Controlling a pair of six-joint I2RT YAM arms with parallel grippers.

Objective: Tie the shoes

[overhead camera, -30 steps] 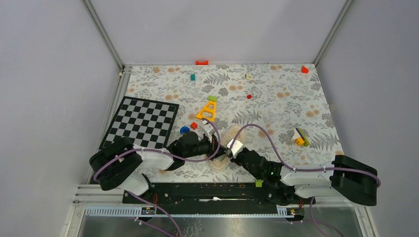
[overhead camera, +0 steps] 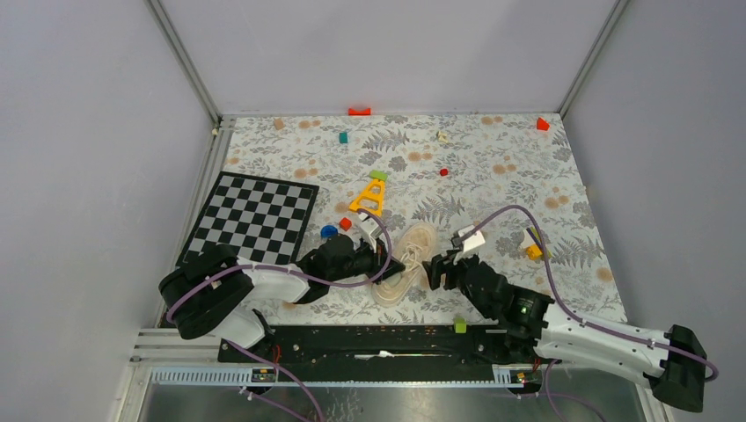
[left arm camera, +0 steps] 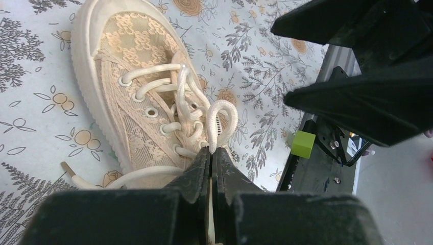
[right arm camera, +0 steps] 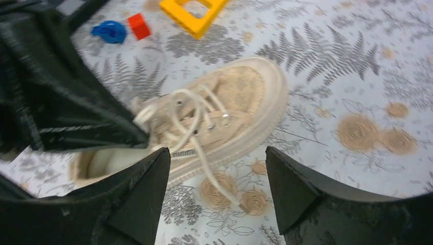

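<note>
A cream lace-up shoe (left arm camera: 120, 76) lies on the patterned mat, toe away from me, laces loose across its eyelets. In the left wrist view my left gripper is shut at the shoe's middle, a white lace loop (left arm camera: 226, 122) standing up from between its fingertips. The open right gripper is right of the shoe; in the left wrist view its black fingers (left arm camera: 347, 102) are apart and empty. In the right wrist view a loose lace end (right arm camera: 227, 194) hangs toward the mat between those fingers.
A yellow triangle (overhead camera: 367, 200), red block (overhead camera: 346, 222) and blue piece (overhead camera: 329, 231) lie behind the left gripper. A checkerboard (overhead camera: 247, 218) fills the left. A green cube (left arm camera: 302, 144) sits at the front edge. The back right is mostly clear.
My right gripper has moved right and back from the shoe, away from the left gripper, uncovering more of the shoe. The left arm has stayed in place.
</note>
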